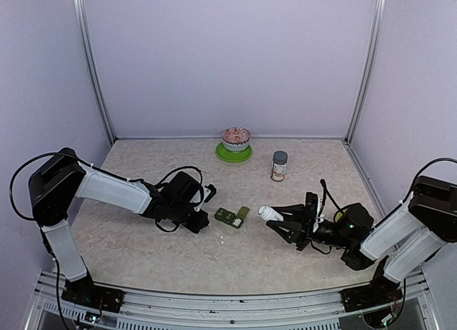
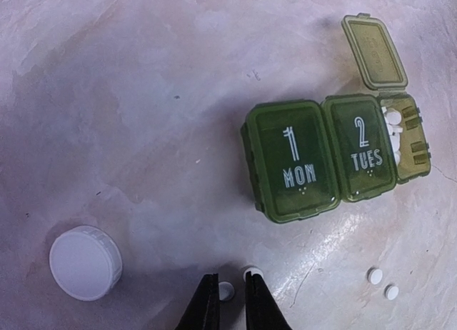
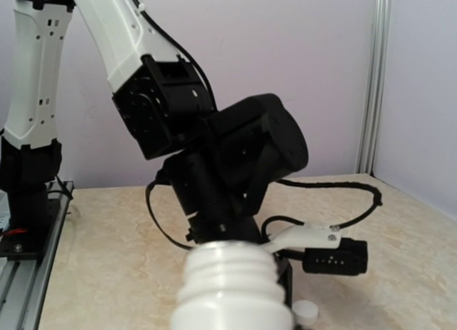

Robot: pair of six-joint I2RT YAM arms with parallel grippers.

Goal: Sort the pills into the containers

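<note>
The green pill box [image 2: 289, 162] lies on the table, lids 1 MON and 2 TUES closed, third lid raised over white pills [image 2: 393, 118]. My left gripper is open low over a loose pill [image 2: 226, 291], another beside its right finger; two more pills [image 2: 375, 276] lie to the right. A white cap [image 2: 86, 263] lies left of them. My right gripper [image 1: 275, 223] is shut on a white bottle [image 3: 230, 294], held tilted above the table right of the box; its fingers are mostly hidden in the right wrist view.
A patterned bowl [image 1: 235, 134] on a green plate [image 1: 225, 157] stands at the back, with a grey-lidded jar [image 1: 279, 166] to its right. The back left and front middle of the table are largely clear.
</note>
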